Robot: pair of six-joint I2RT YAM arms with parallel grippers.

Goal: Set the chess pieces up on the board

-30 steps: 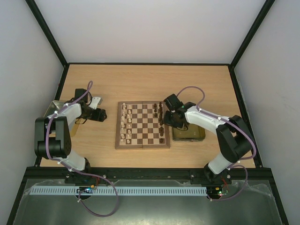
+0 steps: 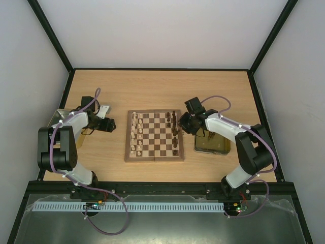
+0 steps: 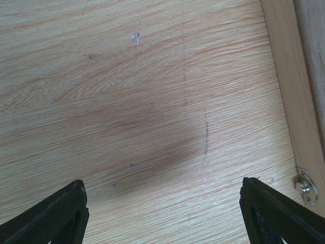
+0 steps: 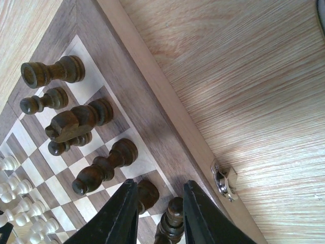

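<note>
The wooden chessboard (image 2: 154,142) has white pieces lined along its left side and dark pieces along its right. In the right wrist view a dark rook (image 4: 51,72), knight (image 4: 76,124), pawns (image 4: 43,103) and other dark pieces stand near the board's edge. My right gripper hangs over that edge, open, above a dark piece (image 4: 169,229) between and below its fingers. My left gripper is open over bare table left of the board, with nothing between its fingers.
An olive tray (image 2: 216,147) sits right of the board, partly under my right arm. Another container (image 2: 56,115) lies at the left, under the left arm. The back of the table is clear.
My right gripper moved slightly right and back. The left arm has not visibly moved.
</note>
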